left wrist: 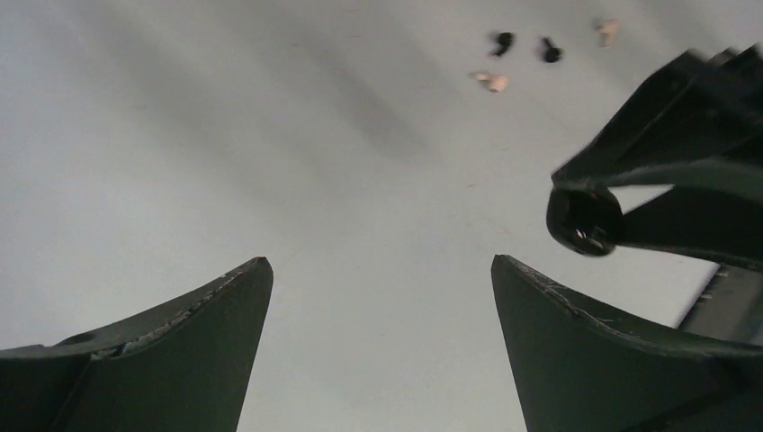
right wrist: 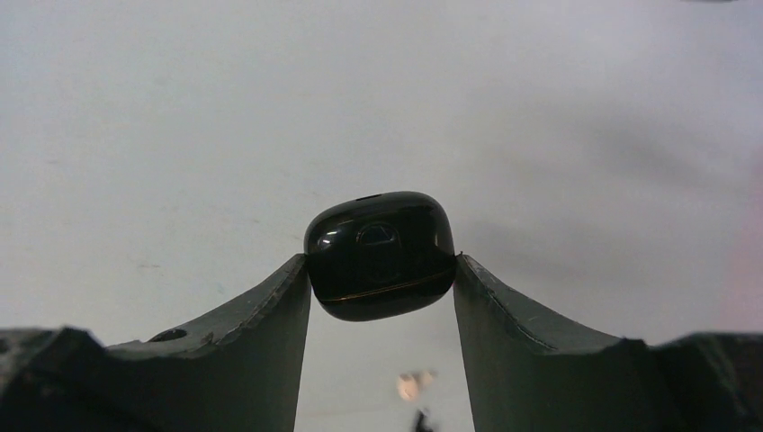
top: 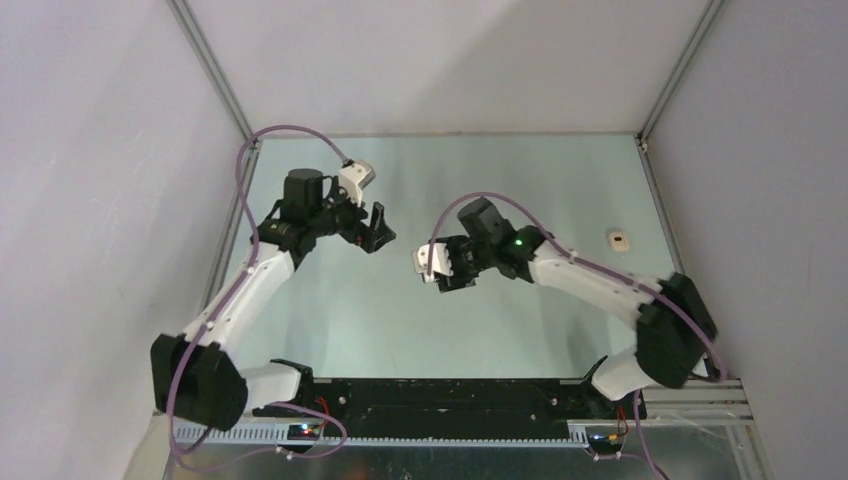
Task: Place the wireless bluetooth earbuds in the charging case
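Observation:
A glossy black charging case (right wrist: 382, 256), its lid closed, is gripped between the fingertips of my right gripper, clear of the table. From the left wrist view, the same case (left wrist: 582, 220) appears at right, held in the dark right fingers (left wrist: 661, 135). My left gripper is open and empty; in the top view it (top: 383, 227) is left of the right arm. Blurred small pieces that look like earbuds lie on the table: two black, one of them a black earbud (left wrist: 552, 51), and two beige, one a beige earbud (left wrist: 493, 81). In the top view they do not show.
A small white-beige block (top: 619, 241) lies at the table's right side. Purple cables (top: 240, 220) loop over both arms. The pale table (top: 500, 165) is bare at the back and across the middle front.

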